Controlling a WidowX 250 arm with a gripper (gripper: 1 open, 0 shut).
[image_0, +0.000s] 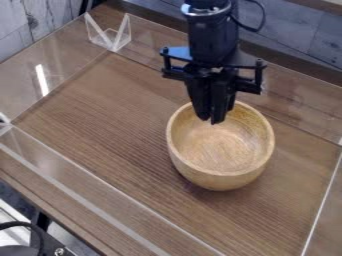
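Observation:
My gripper (214, 100) is a dark arm hanging from the top centre, its tip just over the back rim of a beige round bowl (221, 152) on a wooden surface. The bowl looks empty. Whether the fingers are open or shut is hard to tell from this angle.
The wooden table (94, 140) is clear to the left and in front. A dark plank wall runs along the back right. A small clear plastic piece sits at the upper left, and a dark cable shows at the lower left corner.

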